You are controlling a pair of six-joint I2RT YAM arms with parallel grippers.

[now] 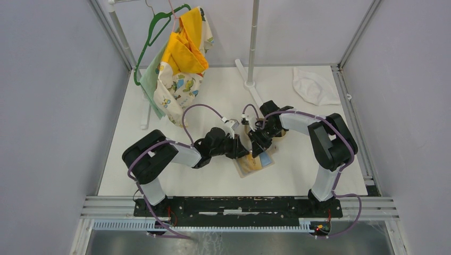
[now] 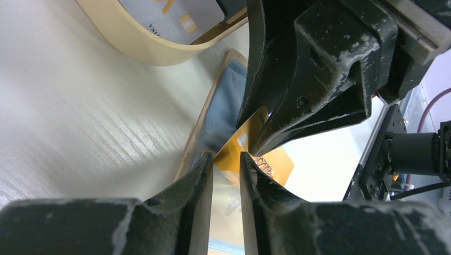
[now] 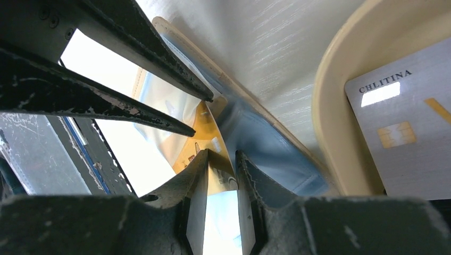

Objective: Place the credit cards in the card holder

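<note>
The card holder [image 1: 244, 173], a flat sleeve with clear and blue pockets and a beige border, lies at the table's front middle. A yellow-orange card [image 2: 232, 151] stands tilted over it. Yellow printed surface [image 2: 279, 162] shows beside that card; whether it belongs to the same card, I cannot tell. My left gripper is part open at the card's upper corner, its fingertips apart. From the other side, my right gripper stands open, with the card's edge reaching between its fingers. The card's lower edge against the pocket is partly hidden.
Close behind the holder, a round tan container [image 3: 325, 101] holds a silver card [image 3: 409, 119]. A white cloth [image 1: 315, 87] lies at the back right. Clothes [image 1: 183, 69] hang at the back left. The front left and right of the table are clear.
</note>
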